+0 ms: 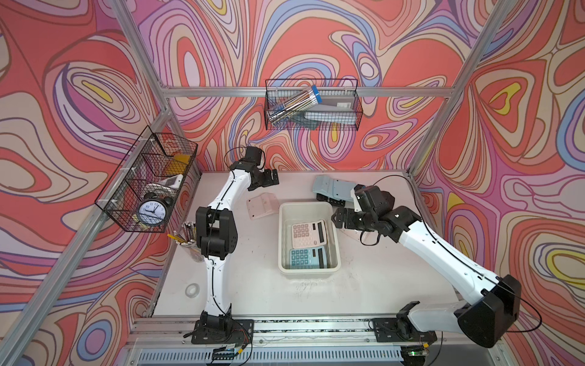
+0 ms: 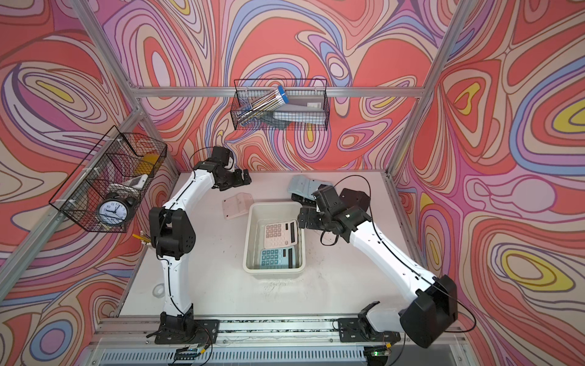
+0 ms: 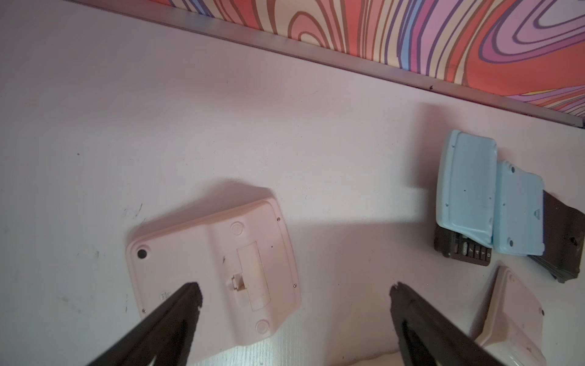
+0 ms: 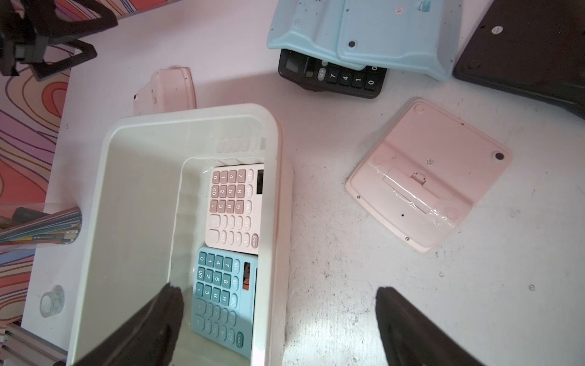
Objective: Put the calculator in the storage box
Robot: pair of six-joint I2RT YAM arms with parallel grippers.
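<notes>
The white storage box (image 1: 309, 272) stands mid-table, holding a pink calculator (image 4: 234, 207) and a blue calculator (image 4: 223, 297), both face up. Left of the box's far end, a pink calculator (image 3: 213, 274) lies face down, below my open left gripper. Another face-down pink calculator (image 4: 429, 174) rests right of the box. Behind the box, two blue calculators (image 4: 365, 30) lie overlapping on a black calculator (image 4: 332, 74). A second black one (image 4: 530, 52) is farther right. My right gripper hangs open and empty over the box's right rim.
A cup of pens (image 4: 45, 225) and a clear ring (image 1: 192, 290) are at the table's left. Wire baskets hang on the back (image 1: 313, 105) and left (image 1: 146, 183). The front right of the table is free.
</notes>
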